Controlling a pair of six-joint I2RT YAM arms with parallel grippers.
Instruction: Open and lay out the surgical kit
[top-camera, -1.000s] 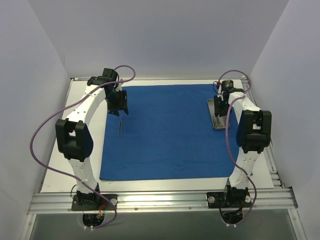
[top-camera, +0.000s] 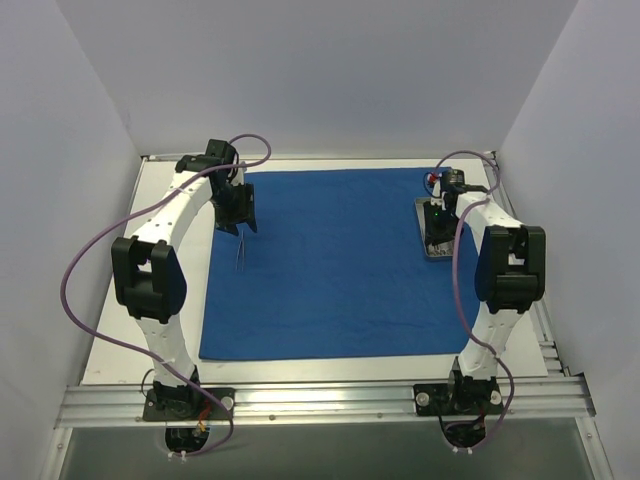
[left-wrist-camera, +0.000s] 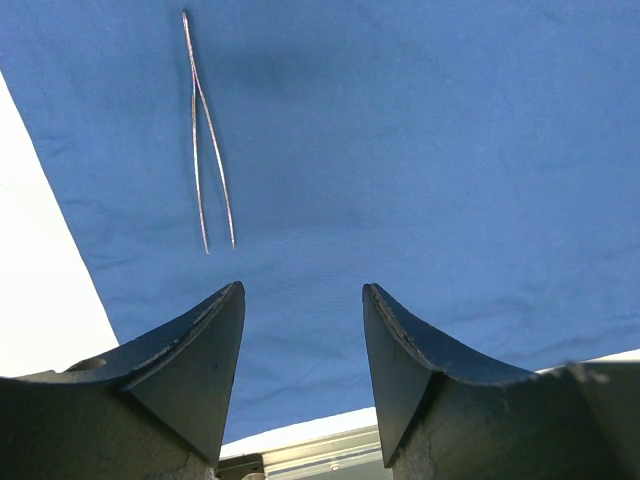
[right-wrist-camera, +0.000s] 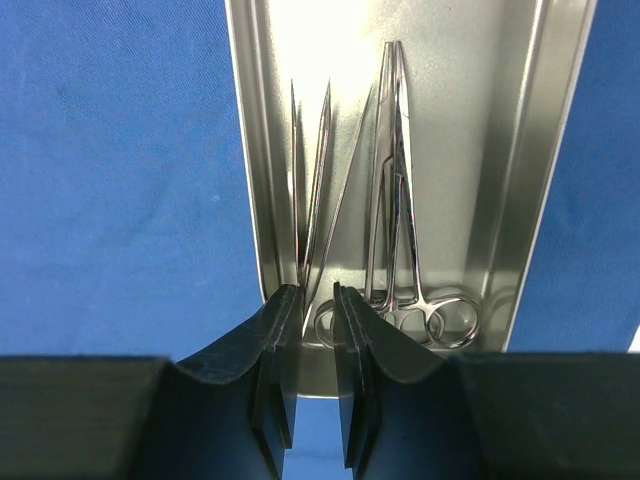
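Observation:
Metal tweezers (left-wrist-camera: 197, 85) lie on the blue cloth in the left wrist view, joined end up and legs slightly spread. My left gripper hovers over the cloth below their tips, open and empty. A metal tray (right-wrist-camera: 455, 80) fills much of the right wrist view, holding a thin straight instrument (right-wrist-camera: 295, 180), slim tweezer-like tools (right-wrist-camera: 317, 180) and ring-handled instruments (right-wrist-camera: 410, 200). Over its near-left part is my right gripper, its fingers close together. The lower ends of the slim tools run between them, nearer the left finger; whether they are gripped is unclear.
Most of the blue cloth (top-camera: 330, 270) between the two arms is bare and flat. At the right wrist, the tray wall (right-wrist-camera: 250, 150) rises close to the fingers. White table (top-camera: 140, 300) shows along the cloth's left side.
My right gripper has moved slightly left and toward the tray's near end since one second ago. The left arm and the tweezers on the cloth look almost unchanged.

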